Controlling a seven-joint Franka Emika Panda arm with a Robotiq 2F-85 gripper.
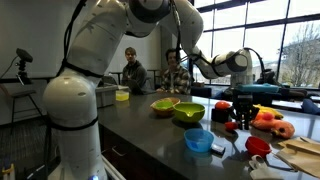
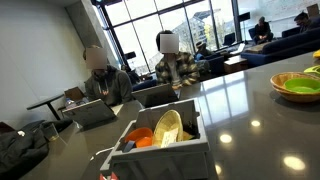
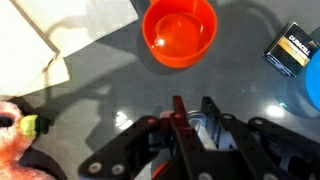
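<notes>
In the wrist view my gripper has its two dark fingertips close together, with a small silvery thing (image 3: 197, 121) showing between them. What that thing is cannot be told, as the gripper covers most of it. Past the fingertips stands an orange-red cup (image 3: 179, 32), open side up and apart from them. Exterior view 1 has the gripper (image 1: 242, 116) low over the right part of the table, behind the red cup (image 1: 258, 147). A blue bowl (image 1: 198, 141) stands nearer the arm's base.
A Duracell box (image 3: 291, 49) lies beside a blue container (image 3: 314, 78). Pale boards (image 1: 299, 154) and an orange plush toy (image 1: 272, 122) lie on the right. Farther back sits a green bowl (image 1: 188, 112). A grey bin (image 2: 165, 158) holds several items. The table's left part holds the grey bin and a yellow container.
</notes>
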